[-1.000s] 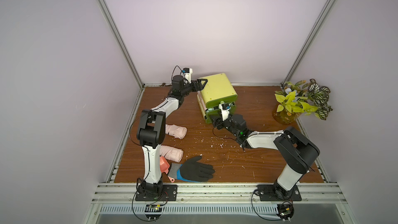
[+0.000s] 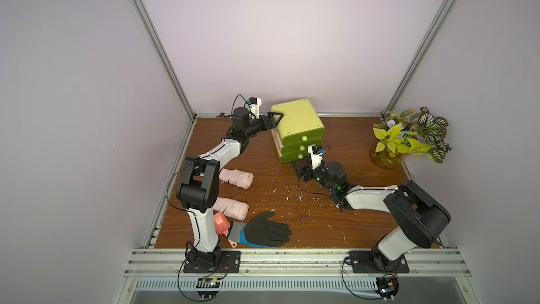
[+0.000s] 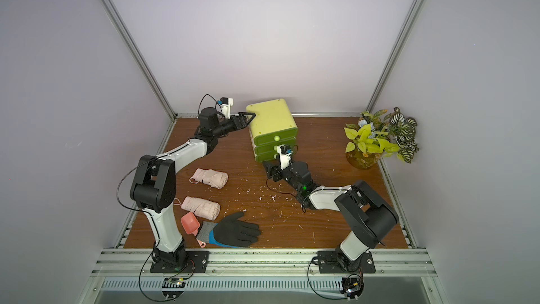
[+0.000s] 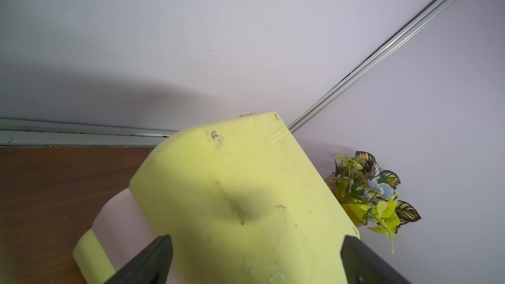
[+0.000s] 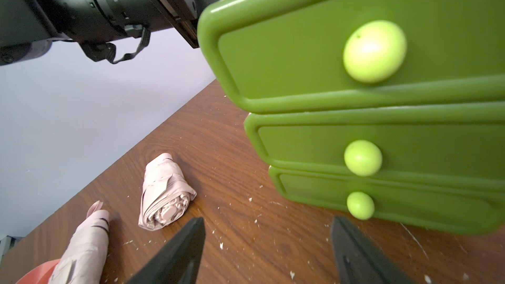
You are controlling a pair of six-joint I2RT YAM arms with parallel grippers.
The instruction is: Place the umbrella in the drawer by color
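Two rolled pale pink umbrellas lie on the left of the table: the farther umbrella (image 3: 209, 178) and the nearer umbrella (image 3: 201, 207). A cabinet (image 2: 301, 117) with a yellow top and three green drawers stands at the back centre. Its top drawer (image 5: 294, 57), middle drawer (image 5: 305, 142) and bottom drawer (image 5: 315, 189) look closed, each with a round knob. My left gripper (image 2: 279, 118) is open at the cabinet's upper left edge; whether it touches cannot be told. In front of the drawers, low down, my right gripper has its fingers apart with nothing between them.
A black and blue glove (image 2: 264, 230) and a red scoop (image 2: 221, 224) lie at the front left. A potted plant (image 2: 388, 152) stands at the back right. Small white scraps dot the clear middle of the table.
The middle drawer stood partly out a second ago and is now closed. My right arm drew back right. The cabinet shifted slightly right; my left gripper moved little.
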